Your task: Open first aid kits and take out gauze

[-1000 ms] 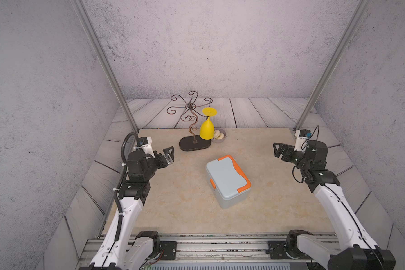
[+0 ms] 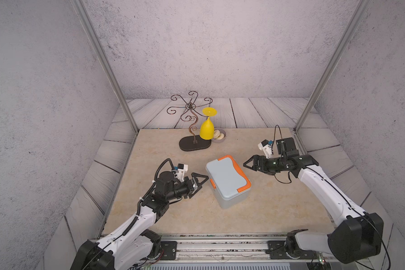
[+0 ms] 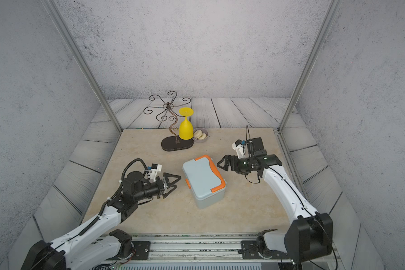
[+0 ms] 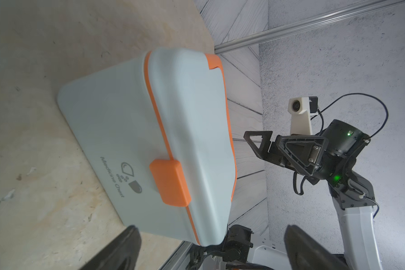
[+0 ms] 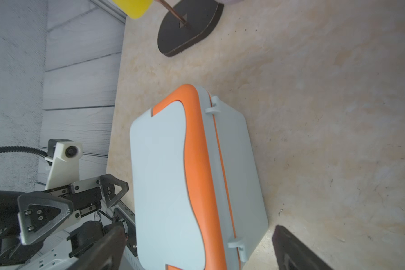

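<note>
The pale grey-blue first aid kit [image 2: 226, 177] with orange trim sits closed at the middle of the table. In the left wrist view its side shows "Medicine Chest" and an orange latch [image 4: 169, 182]. My left gripper [image 2: 202, 183] is open just left of the kit, level with that latch's side. My right gripper [image 3: 220, 165] is open at the kit's upper right, beside the side with two hinge-like tabs seen in the right wrist view. Neither gripper holds anything. No gauze is visible.
A dark metal stand [image 2: 191, 146] with a yellow glass [image 2: 206, 130] hanging on it stands at the back, beside a bowl [image 3: 199, 136] with pale items. The table [image 2: 292, 207] is clear at front and sides.
Both arms have moved inward toward the kit, the left also lower toward the front. The kit and the objects behind it stay in place.
</note>
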